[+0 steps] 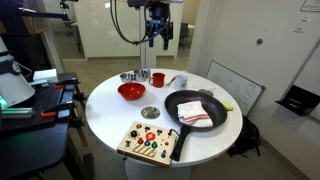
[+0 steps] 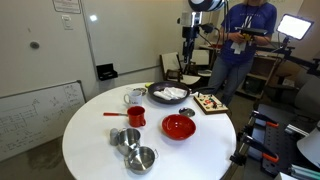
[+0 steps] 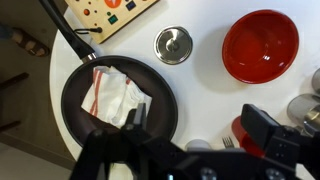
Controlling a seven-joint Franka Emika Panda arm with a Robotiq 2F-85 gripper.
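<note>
My gripper hangs high above the far side of the white round table, touching nothing. In the wrist view the gripper is open, its dark fingers spread wide with nothing between them. Below and to the left in that view lies a black frying pan, holding a folded white cloth with reddish stripes. A red bowl is at the upper right. Between bowl and board sits a small round metal lid.
A wooden board with colored knobs lies at the table's near edge, beside the pan handle. A red mug, a white mug and steel bowls stand nearby. Someone in blue stands behind the arm.
</note>
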